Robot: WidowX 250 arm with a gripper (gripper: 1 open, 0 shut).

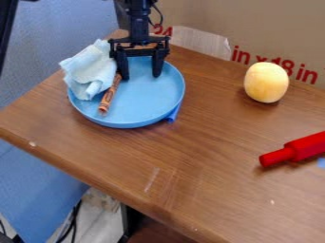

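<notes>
A blue plate [148, 99] sits at the back left of the wooden table, holding a crumpled pale cloth [86, 68] on its left side and an orange-brown stick-like item [109, 95] beside the cloth. My black gripper [140, 66] is low over the back of the plate, its two fingers spread apart on either side, the left one beside the cloth. I see nothing clearly held between them. Whether the left finger touches the cloth I cannot tell.
A yellow round object [265, 83] stands at the back right, a red rolling pin [292, 150] lies at the right edge, and a small blue item [174, 113] is partly under the plate's right side. The table's front and middle [191, 180] are clear.
</notes>
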